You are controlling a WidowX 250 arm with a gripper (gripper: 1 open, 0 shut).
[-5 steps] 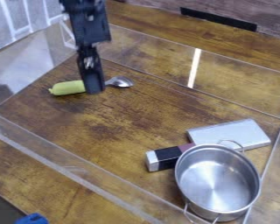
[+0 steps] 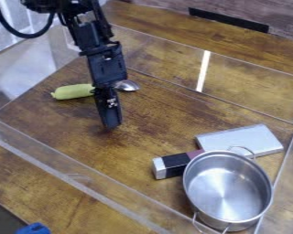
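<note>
My black gripper (image 2: 110,117) points down over the wooden surface in the upper left, shut, with nothing seen between its fingers. Just behind it lies a pale green cylindrical object (image 2: 70,91), partly hidden by the gripper, and a silver spoon-like piece (image 2: 127,86) shows to its right.
At the lower right are a steel pot (image 2: 229,192), a black block with a pink part (image 2: 170,166) and a silver slab (image 2: 241,141). Clear panels border the wooden area (image 2: 131,155), whose middle is free. A blue object (image 2: 33,228) is at the bottom left corner.
My gripper has come down and slightly toward the front, to a lower spot in front of the green object. The other objects have not moved.
</note>
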